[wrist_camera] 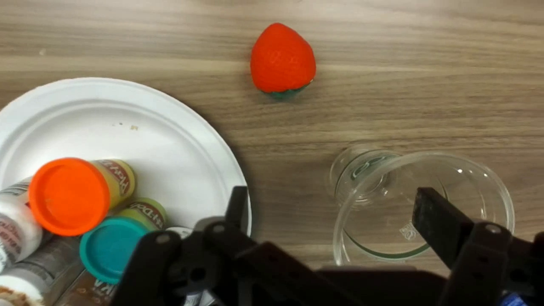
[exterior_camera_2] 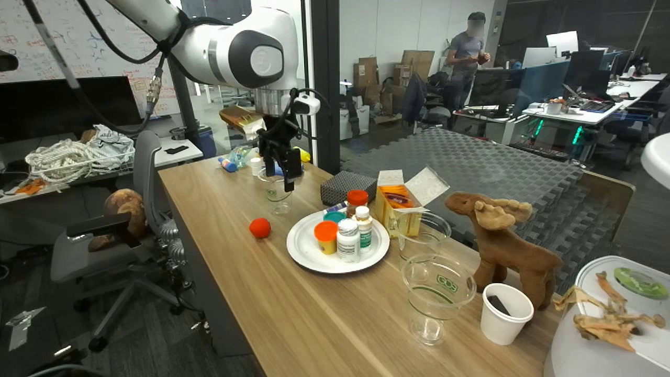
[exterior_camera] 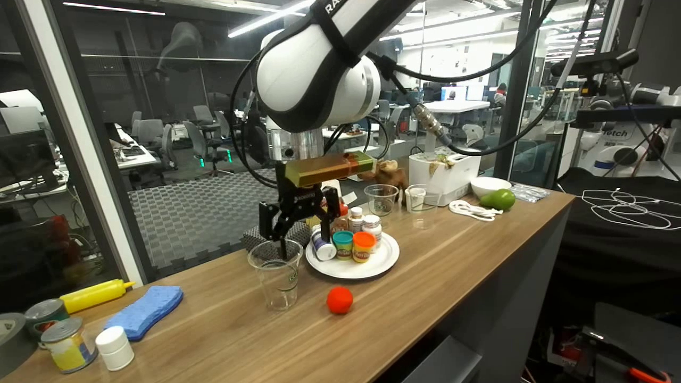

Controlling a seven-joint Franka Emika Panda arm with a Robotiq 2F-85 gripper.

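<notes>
My gripper (exterior_camera: 303, 246) is open, its fingers wide apart and pointing down with nothing held. In the wrist view, one finger (wrist_camera: 439, 222) shows over the mouth of a clear plastic cup (wrist_camera: 494, 204), the other beside the white plate's edge. The cup (exterior_camera: 279, 287) stands upright on the table. A red strawberry (wrist_camera: 281, 58) lies on bare wood, apart from cup and plate. The white plate (exterior_camera: 357, 273) bears an orange-lidded Play-Doh tub (wrist_camera: 69, 196), a teal-lidded tub (wrist_camera: 112, 250) and several bottles. Whether a finger touches the cup cannot be told.
A black mesh box (exterior_camera_2: 348, 187) and an open yellow carton (exterior_camera_2: 392, 217) stand behind the plate. More clear cups (exterior_camera_2: 433, 301), a white cup (exterior_camera_2: 505, 314) and a toy moose (exterior_camera_2: 502, 245) are farther along. A blue sponge (exterior_camera: 143, 310) lies left; the table's front strip is clear.
</notes>
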